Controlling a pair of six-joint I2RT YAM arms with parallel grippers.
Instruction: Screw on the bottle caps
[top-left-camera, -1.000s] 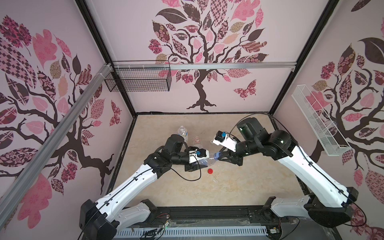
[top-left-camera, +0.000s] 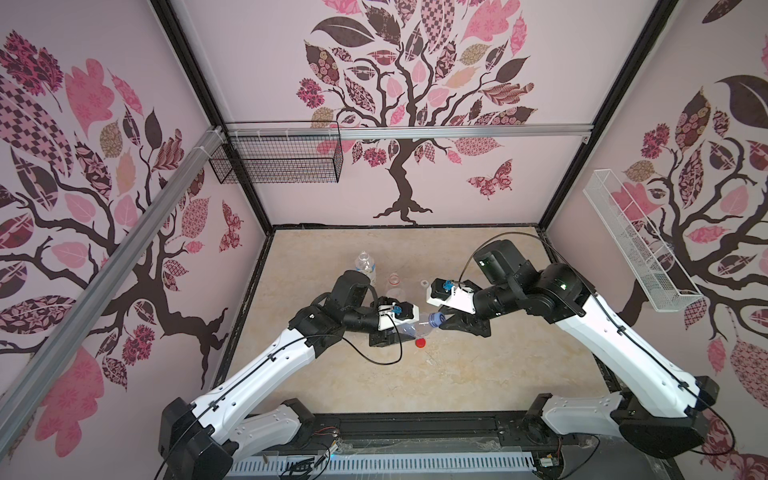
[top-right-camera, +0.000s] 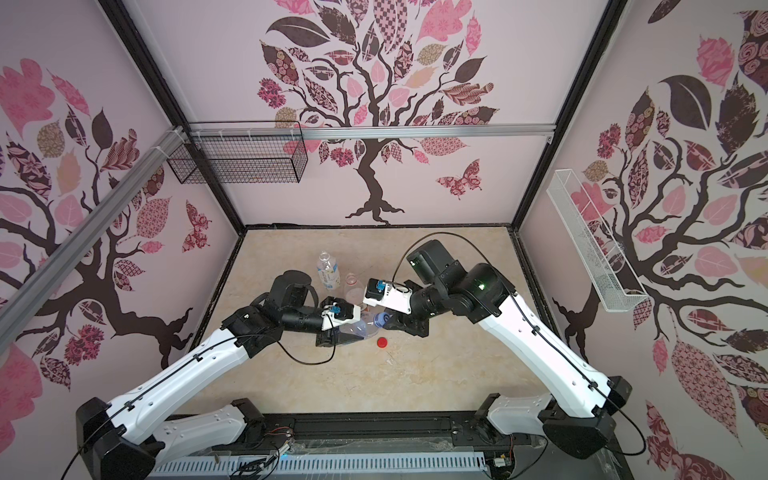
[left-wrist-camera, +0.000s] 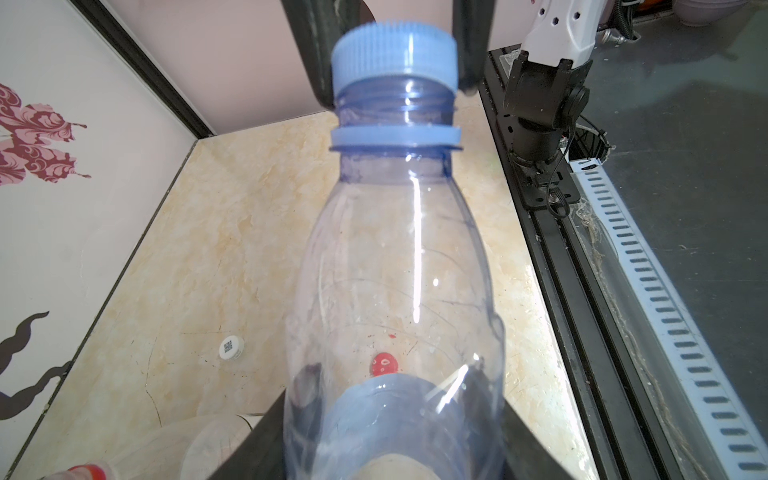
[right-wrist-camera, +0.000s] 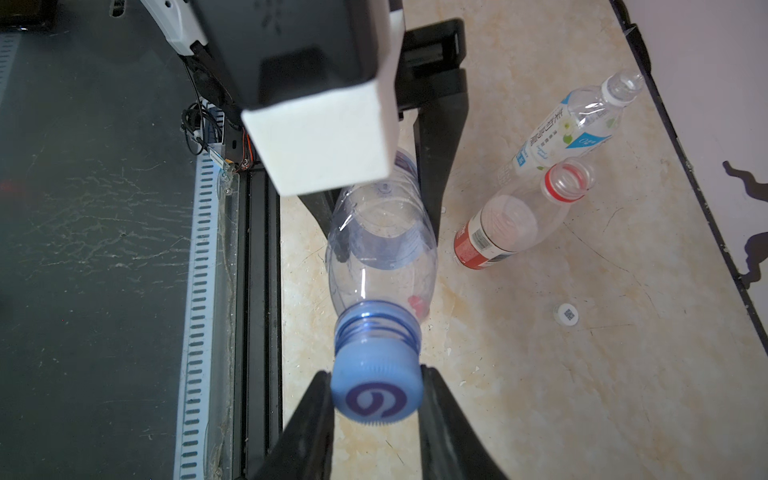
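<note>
A clear bottle (left-wrist-camera: 393, 264) with a blue cap (left-wrist-camera: 394, 54) lies sideways in the air between the grippers. My left gripper is around its body. My right gripper is shut on the blue cap, which sits on the bottle's threaded mouth, threads showing beneath it. On the table stand a red-labelled bottle (right-wrist-camera: 520, 216) with no cap and a blue-labelled bottle (right-wrist-camera: 572, 128). A red cap (top-left-camera: 420, 342) and a white cap (right-wrist-camera: 567, 314) lie on the table.
A black wire basket (top-left-camera: 276, 158) hangs at back left, a white one (top-left-camera: 640, 240) at right. The table (top-left-camera: 520, 360) is clear at its sides and front. The frame rail (left-wrist-camera: 576, 336) runs along the front edge.
My right gripper's wrist has turned and shifted slightly at the bottle's cap end. The left arm and bottle are nearly unchanged.
</note>
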